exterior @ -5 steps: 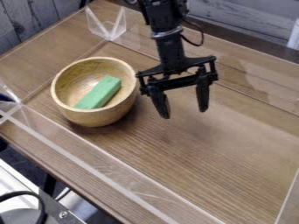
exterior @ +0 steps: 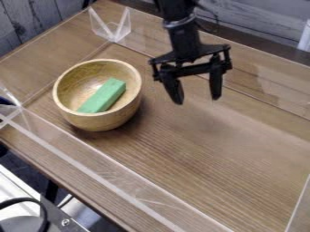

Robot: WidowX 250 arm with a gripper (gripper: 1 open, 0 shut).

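A wooden bowl point(exterior: 125, 106) sits on the left part of the table, holding a green rectangular block point(exterior: 101, 96) that lies at an angle inside it. My black gripper point(exterior: 195, 90) hangs over the table to the right of the bowl and a little higher in the picture, its two fingers spread open with nothing visible between them.
The wooden table point(exterior: 218, 172) is clear across the middle, front and right. A clear plastic piece point(exterior: 109, 25) stands at the back left, and dark cables lie past the table's lower-left edge.
The gripper has moved up in the picture, away from the front of the table, over the last second. The bowl and the green block look unchanged.
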